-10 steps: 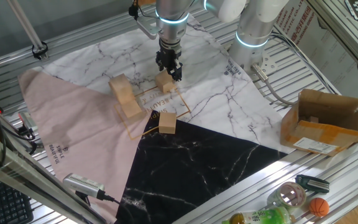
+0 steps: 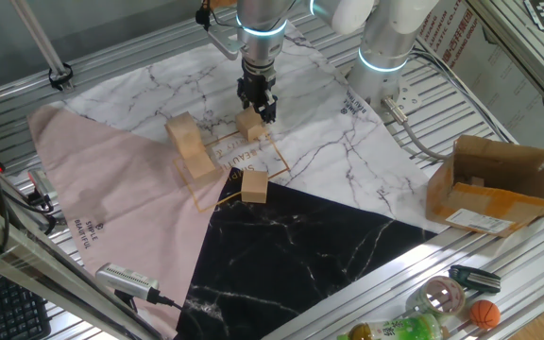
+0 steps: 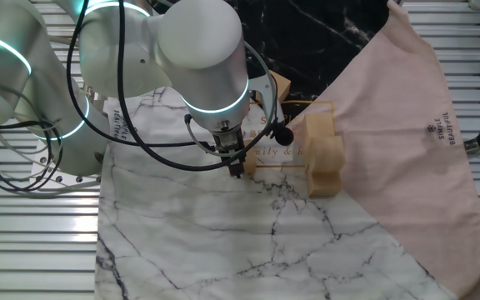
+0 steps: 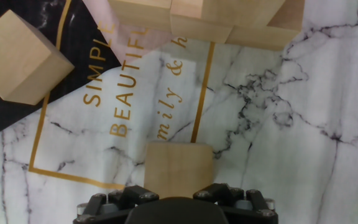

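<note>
My gripper points down over a light wooden block (image 4: pixel 179 163), its dark fingers (image 4: pixel 135 195) standing apart at the block's near end. Whether the pads press on that block is hidden. From exterior view 1, the same block (image 2: pixel 249 124) rests on the white marble-patterned cloth, right under the gripper (image 2: pixel 261 111). A second wooden block (image 2: pixel 254 186) sits on the edge of the black patch. Farther left is a group of wooden blocks (image 2: pixel 190 149), also seen in exterior view 2 as a yellowish stack (image 3: pixel 324 158).
An open cardboard box (image 2: pixel 484 194) stands at the right, near the robot base (image 2: pixel 381 71). A tape roll (image 2: pixel 442 296), an orange ball (image 2: pixel 484 314) and a green bottle (image 2: pixel 409 328) lie along the front right edge. Much of the black patch (image 2: pixel 281 250) is bare.
</note>
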